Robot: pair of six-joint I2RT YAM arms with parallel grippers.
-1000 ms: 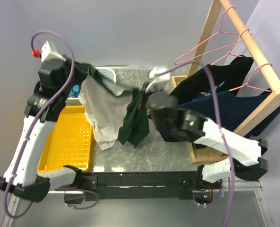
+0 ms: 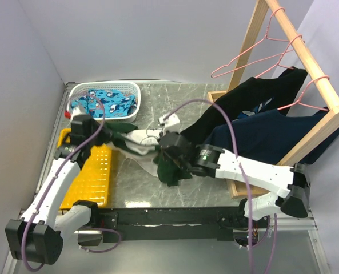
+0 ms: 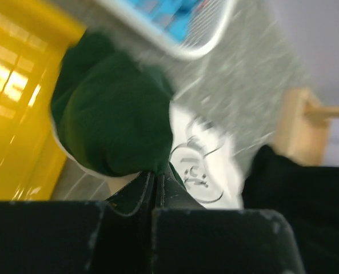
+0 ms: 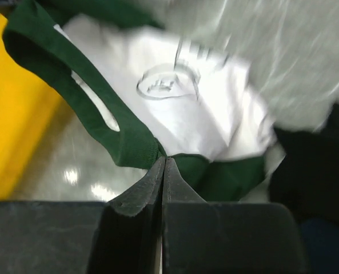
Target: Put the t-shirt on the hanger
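Observation:
A white and green T-shirt point(image 2: 146, 137) is bunched low over the grey table between my two grippers. My left gripper is shut on a green part of it point(image 3: 112, 114), beside the yellow tray. My right gripper is shut on the green band point(image 4: 129, 142); white fabric with a printed drawing point(image 4: 186, 108) lies beyond. The top view is blurred around both grippers. Pink hangers point(image 2: 298, 104) hang on the wooden rack point(image 2: 309, 65) at the right.
The yellow tray point(image 2: 92, 188) is at the left, with a white basket point(image 2: 105, 85) of blue cloth behind it. Dark garments point(image 2: 269, 137) hang at the rack on the right. Bare table shows at the back middle and front.
About a second ago both grippers held the shirt high and stretched out; now they are lower, and the shirt is bunched near the table.

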